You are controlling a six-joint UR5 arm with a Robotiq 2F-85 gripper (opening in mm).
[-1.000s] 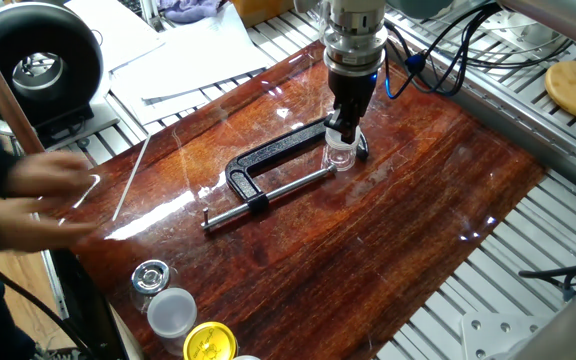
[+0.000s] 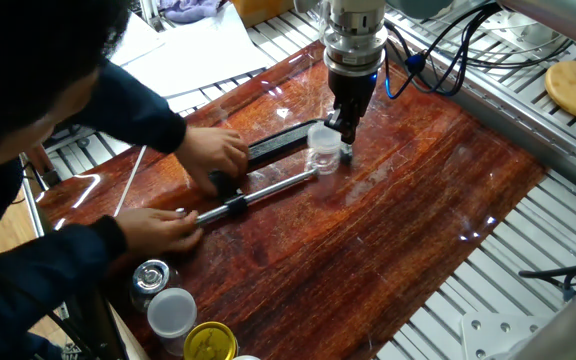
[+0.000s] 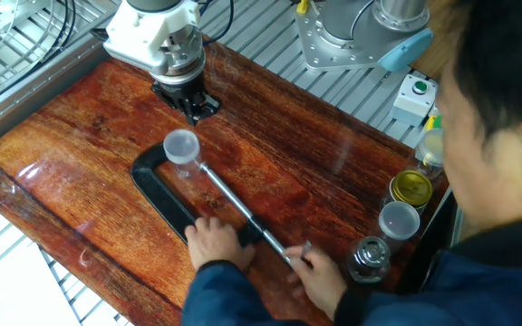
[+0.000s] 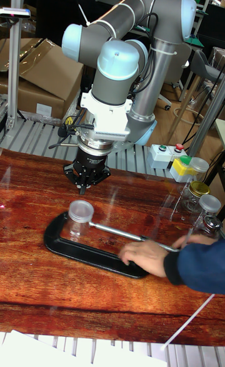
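Note:
A clear jar with a frosted lid stands upright on the table, inside the opening of a black C-clamp. The clamp's silver screw points at the jar, its tip close to the wall; whether they touch is unclear. A person's hands hold the clamp's frame and screw end. Beyond the jar, my gripper points down above the table, apart from it. No object shows between its fingers, and their spacing is hard to make out.
Several jars stand along the table's edge by the person, one with a gold lid and one with a white lid. The person's arms cover one side of the table; its opposite side is bare. White paper lies off the table.
The person has reached in and taken hold of the clamp. Clamp and jar have shifted together towards the person, away from beneath my gripper. The arm looks still.

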